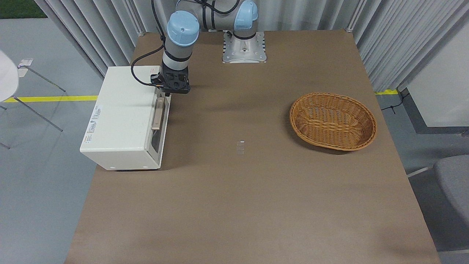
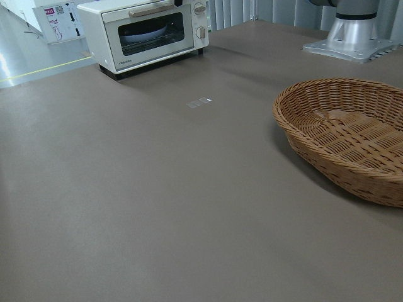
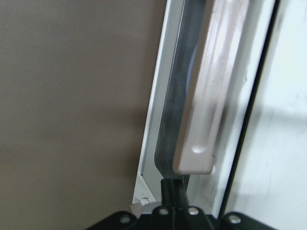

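Note:
The white toaster oven (image 1: 115,118) sits on the table's left with its glass door upright, closed or nearly so; a blue plate shows through the glass in the left view. My gripper (image 1: 167,92) is at the upper end of the door, beside the handle (image 1: 157,113). In the wrist view the black gripper is just below the end of the pale handle (image 3: 206,96). Whether the fingers are open or shut is unclear.
A wicker basket (image 1: 332,121) sits on the right of the brown table (image 1: 250,198). The middle and front of the table are clear. The robot's base (image 1: 244,50) is at the back.

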